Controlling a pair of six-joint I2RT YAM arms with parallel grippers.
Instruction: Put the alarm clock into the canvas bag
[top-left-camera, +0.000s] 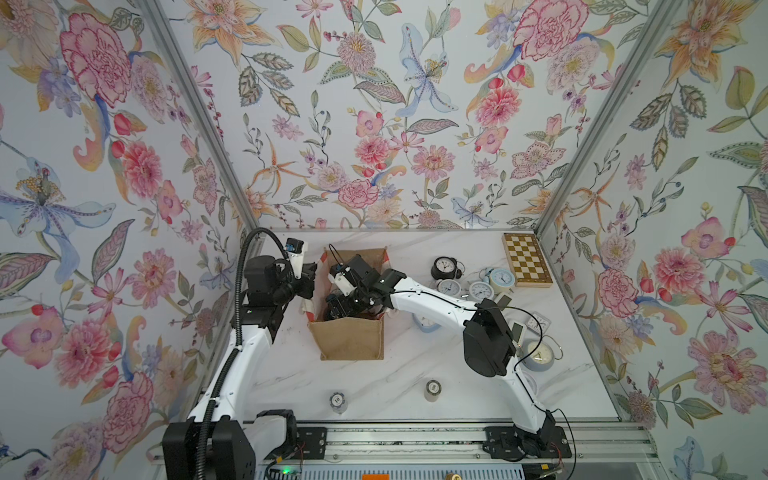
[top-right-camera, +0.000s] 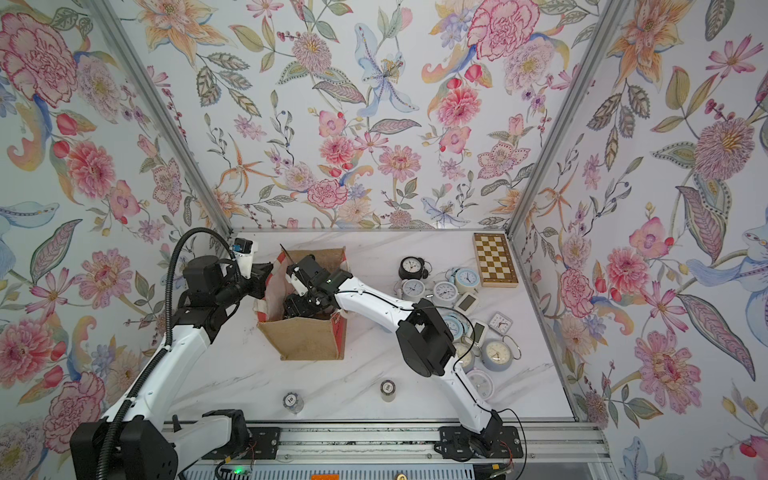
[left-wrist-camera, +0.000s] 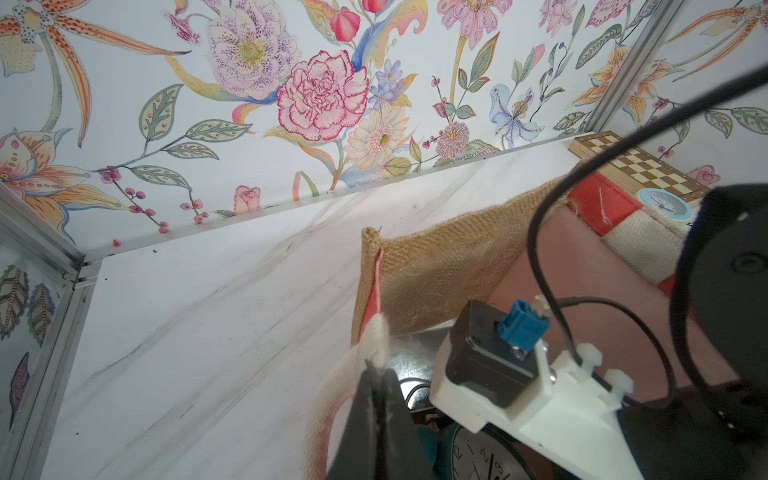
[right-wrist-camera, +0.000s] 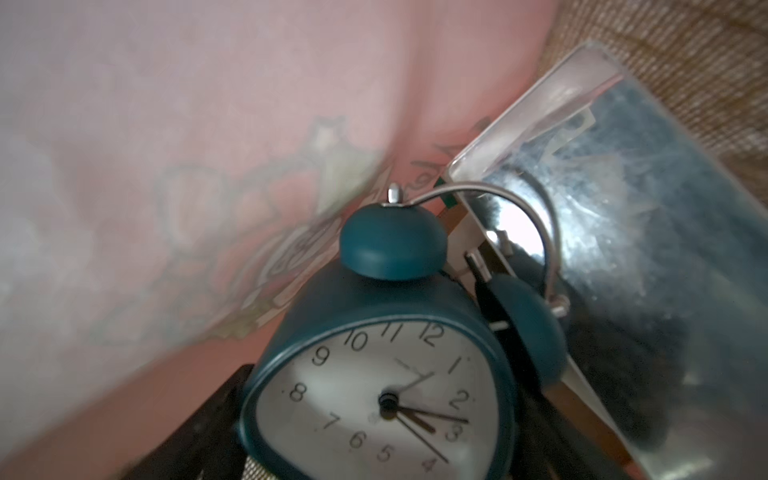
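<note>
The teal twin-bell alarm clock (right-wrist-camera: 384, 304) is inside the canvas bag (top-left-camera: 352, 339), face toward the camera in the right wrist view. My right gripper is down in the bag and open, one dark finger (right-wrist-camera: 204, 444) on each side of the clock; whether they touch it cannot be told. Part of the clock face also shows low in the left wrist view. At the bag's left rim, my left gripper is shut, its tips pinching the pale cloth edge.
A clear-topped box (right-wrist-camera: 632, 264) lies in the bag beside the clock. Several other clocks stand right of the bag, among them a black one (top-left-camera: 445, 269). A chessboard (top-left-camera: 527, 260) is at the back right. Two small round items, one a jar (top-left-camera: 433, 389), stand in front.
</note>
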